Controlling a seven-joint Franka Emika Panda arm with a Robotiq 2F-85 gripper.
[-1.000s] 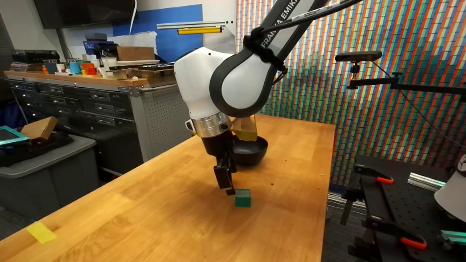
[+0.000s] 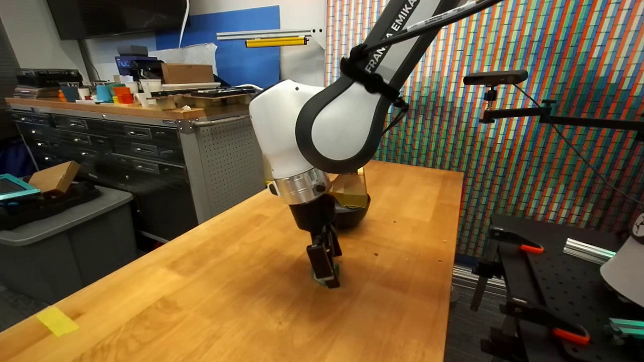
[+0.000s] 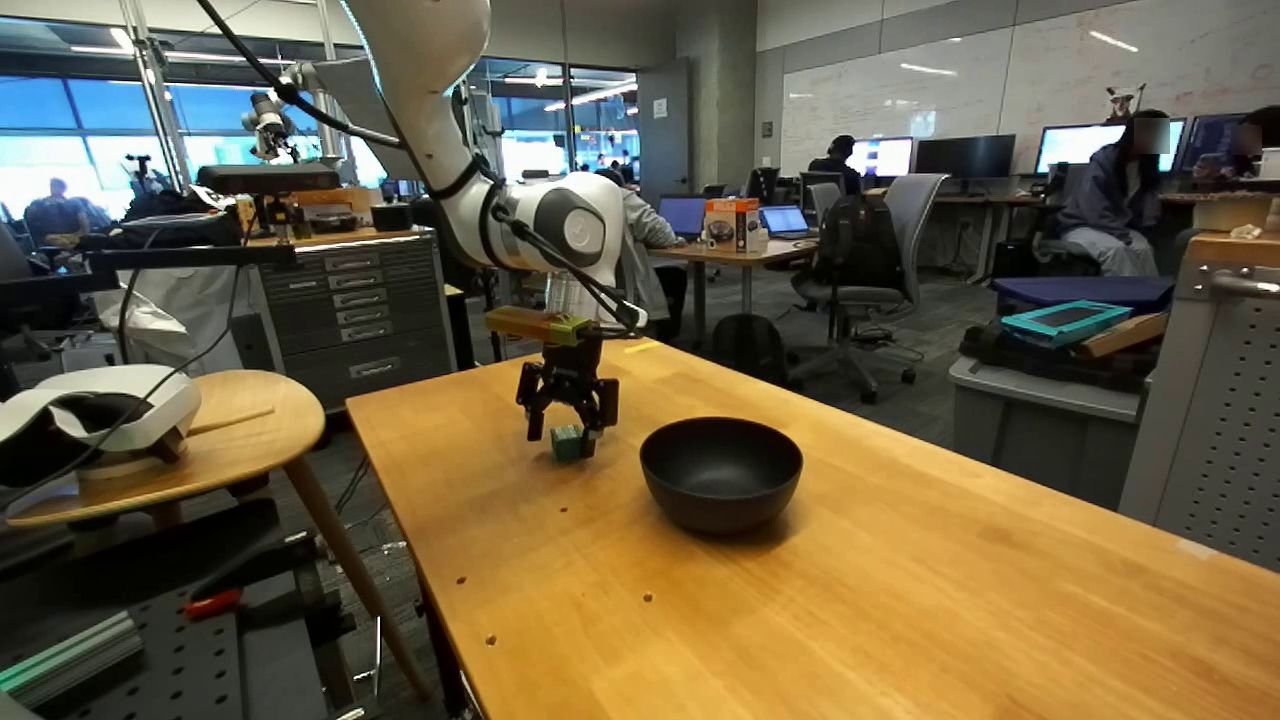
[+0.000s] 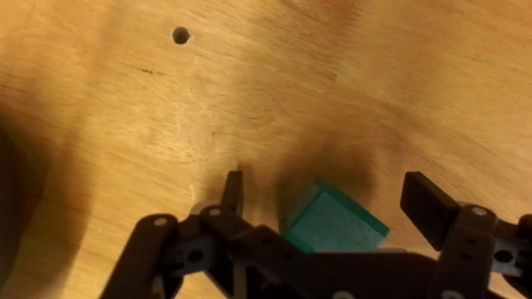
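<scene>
A small green block point(image 4: 336, 224) rests on the wooden table, turned at an angle between the two fingers of my gripper in the wrist view. The fingers stand open, with a gap to the block on either side. Low over the table, the gripper point(image 3: 566, 438) straddles the green block point(image 3: 566, 444) in exterior view 2. From exterior view 1, the gripper point(image 2: 326, 274) hides most of the block. A black bowl point(image 3: 720, 480) stands upright on the table close by, and no contents show in it.
The wooden table point(image 3: 936, 600) is clear in front of the bowl and to its right. Yellow tape point(image 2: 57, 320) marks the table near one edge. Small holes dot the surface. A camera on a stand point(image 2: 495, 77) is off beyond the table's side.
My gripper has come down and slightly to the right in exterior view 1, from beside the block to around it. The block, fully visible before, is now mostly covered.
</scene>
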